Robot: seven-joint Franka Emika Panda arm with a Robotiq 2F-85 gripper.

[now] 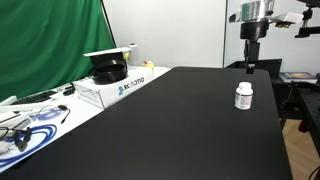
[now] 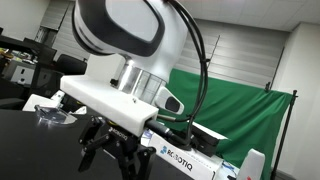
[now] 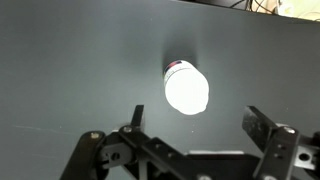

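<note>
A small white bottle (image 1: 243, 96) with a white cap stands upright on the black table (image 1: 150, 128), near its right edge. In the wrist view the bottle (image 3: 186, 88) is seen from above, ahead of the fingertips and roughly midway between the two sides. My gripper (image 1: 250, 68) hangs above the table, higher than the bottle and apart from it. The fingers stand wide open, and between the finger pads is only bare table. In exterior view 2 the gripper (image 2: 115, 170) shows close up, and no bottle can be made out there.
A white printed box (image 1: 125, 88) stands at the table's far left edge, with a black round container (image 1: 110, 70) by it. Cables (image 1: 40, 135) lie at the left. The middle of the table is clear.
</note>
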